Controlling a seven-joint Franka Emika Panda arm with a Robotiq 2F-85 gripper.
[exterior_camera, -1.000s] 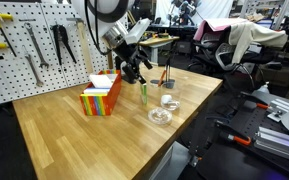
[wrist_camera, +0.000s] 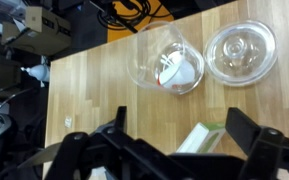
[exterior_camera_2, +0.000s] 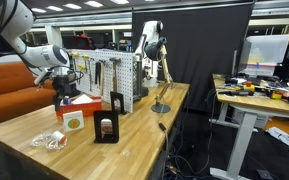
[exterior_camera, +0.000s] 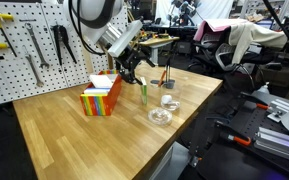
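My gripper is open, its two dark fingers wide apart with nothing held between them. Below it, a green and white upright item [wrist_camera: 201, 138] shows near the right finger; exterior view 1 shows this green item [exterior_camera: 144, 93] standing on the table, just right of and below the gripper [exterior_camera: 132, 76]. Farther up in the wrist view, a clear bowl [wrist_camera: 144, 72] has a white cup [wrist_camera: 177, 70] inside. A second clear round dish [wrist_camera: 242, 53] lies beside it, empty.
A red box [exterior_camera: 102, 97] with white and coloured contents stands left of the gripper. Pegboard [exterior_camera: 24, 60] with tools lines the back. In exterior view 2, a black framed stand [exterior_camera_2: 106, 126] is on the table. The near-left tabletop is clear.
In exterior view 1 the arm has shifted to the left, its upper body most clearly, while the gripper has moved only slightly. The box, dishes and green item stay in place.
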